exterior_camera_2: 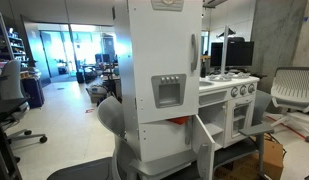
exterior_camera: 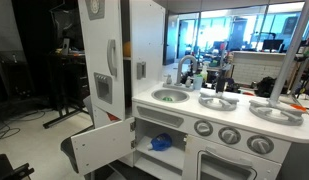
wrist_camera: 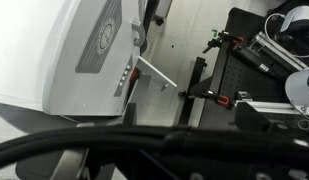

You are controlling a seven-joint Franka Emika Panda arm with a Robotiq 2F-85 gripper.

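My gripper shows only at the bottom of the wrist view, dark and partly covered by a black cable. Its fingers look spread apart, and nothing shows between them. Below the camera stands a white toy fridge (wrist_camera: 86,50), seen from above. In the first exterior view, the toy kitchen has a white lower cabinet door (exterior_camera: 104,145) swung open. Inside that cabinet lies a blue object (exterior_camera: 161,142). A grey sink (exterior_camera: 170,95) with a faucet sits in the counter above. Neither exterior view clearly shows the gripper.
Two burner grates (exterior_camera: 218,101) and several knobs are on the stove side, above an oven door (exterior_camera: 224,168). Through the second exterior view, a cardboard box (exterior_camera_2: 272,158) stands on the floor by the kitchen. A black perforated table (wrist_camera: 239,75) lies right of the fridge.
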